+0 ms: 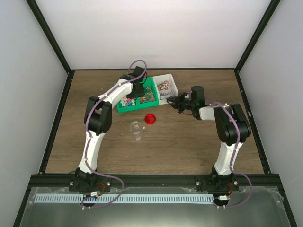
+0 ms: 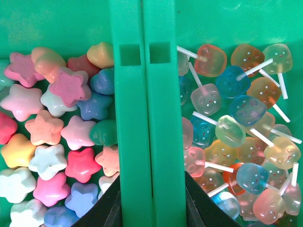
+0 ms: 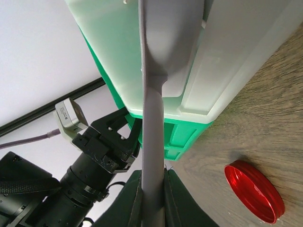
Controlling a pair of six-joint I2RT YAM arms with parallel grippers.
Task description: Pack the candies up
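Note:
In the left wrist view my left gripper is shut on the paired green divider walls [image 2: 165, 118] of the green box [image 1: 137, 107]. Star candies [image 2: 47, 158] lie left of them, lollipop candies [image 2: 251, 177] right of them. At the side of the white box [image 1: 174, 84], which has more candies [image 1: 165, 87] in it, is my right gripper [image 1: 173, 100]. The handle of a grey scoop [image 3: 153, 142] stands between its dark fingers, with the scoop's head over the white box. Whether they grip the handle is hidden by the handle itself.
An empty clear jar [image 1: 136, 130] is on the table in front of the boxes. Near it sits a red lid [image 1: 150, 118], open side up. The front and right of the wooden table are clear.

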